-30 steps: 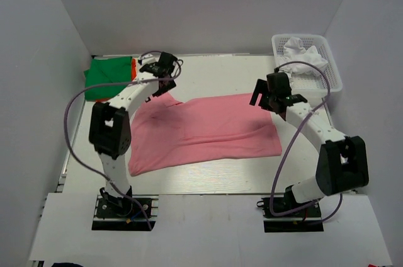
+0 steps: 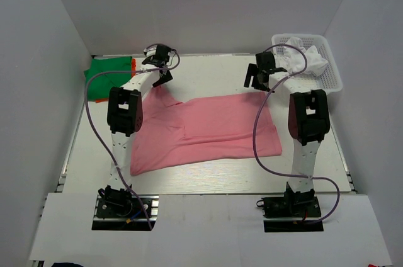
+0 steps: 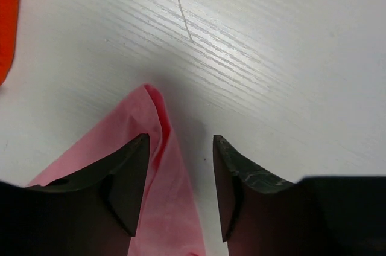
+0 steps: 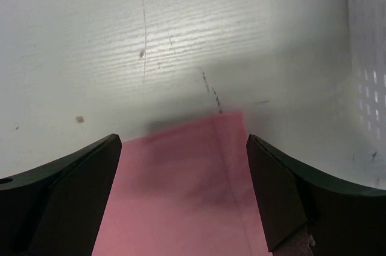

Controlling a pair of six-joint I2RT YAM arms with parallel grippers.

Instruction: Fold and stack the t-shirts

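A pink t-shirt lies spread across the table. My left gripper is at its upper left corner; in the left wrist view the part-open fingers flank a raised fold of pink cloth. My right gripper stands open just above the upper right corner; in the right wrist view that corner lies flat between and beyond the fingertips.
A folded green cloth with orange beneath lies at the back left. A white basket with white cloth sits at the back right. The table's back middle is clear.
Both arms have moved toward the back, the right gripper further, to over the shirt's upper right corner. The shirt shows little change.
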